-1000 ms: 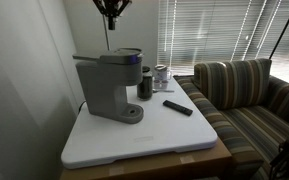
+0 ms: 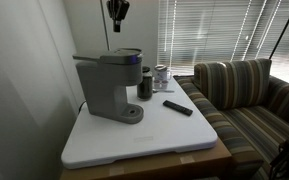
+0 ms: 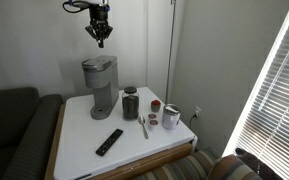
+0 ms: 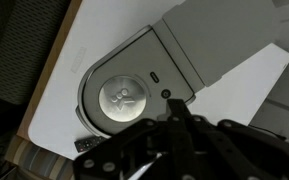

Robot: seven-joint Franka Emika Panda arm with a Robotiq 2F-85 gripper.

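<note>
A grey coffee maker (image 2: 109,85) stands upright at the back left of the white table (image 2: 154,140). Its lid is down; from above, the wrist view shows the round silver disc (image 4: 122,98) on its top. High over the machine hangs my gripper (image 3: 101,45), pointing down and apart from it. The fingers are closed together, and nothing shows between the fingertips.
Beside the machine are a dark jar (image 3: 131,103), a spoon (image 3: 143,127), a light mug (image 3: 171,117), a small red-topped cup (image 3: 155,105) and a black remote (image 3: 109,142). The table's front is bare. A striped armchair (image 2: 239,95) adjoins it.
Above the coffee maker, the gripper has shifted slightly to the right in exterior view 1. Objects on the table have stayed put.
</note>
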